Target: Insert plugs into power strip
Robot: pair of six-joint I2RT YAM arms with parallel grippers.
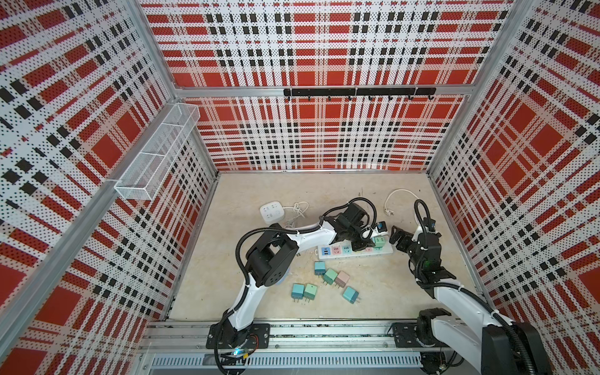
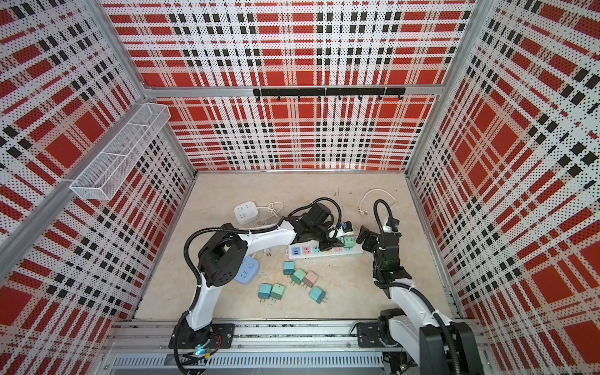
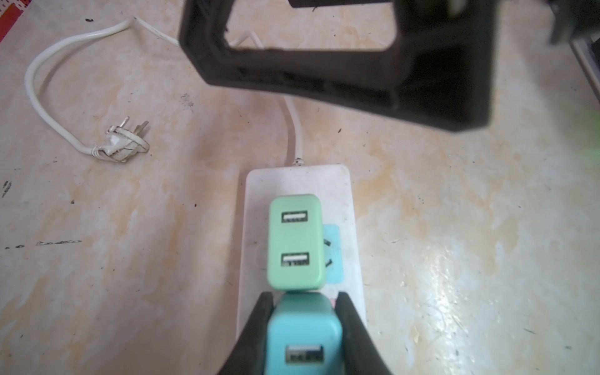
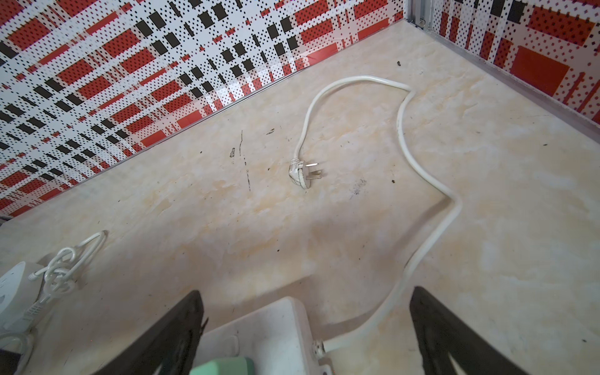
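The white power strip (image 1: 331, 254) lies mid-table, with coloured socket faces. A mint green plug (image 3: 293, 237) stands on its far right end. Right beside it, my left gripper is shut on a cyan plug (image 3: 303, 334), held over the strip; whether its pins are seated is hidden. My right gripper stands open at the right end of the strip, nothing between its fingers. Several loose cyan, green and pink plugs (image 1: 330, 277) lie in front of the strip.
A white square power strip (image 1: 272, 211) with coiled cable lies back left, a blue one (image 2: 246, 268) under my left arm. The white cord and plug (image 4: 301, 173) lie back right. The front right of the table is clear.
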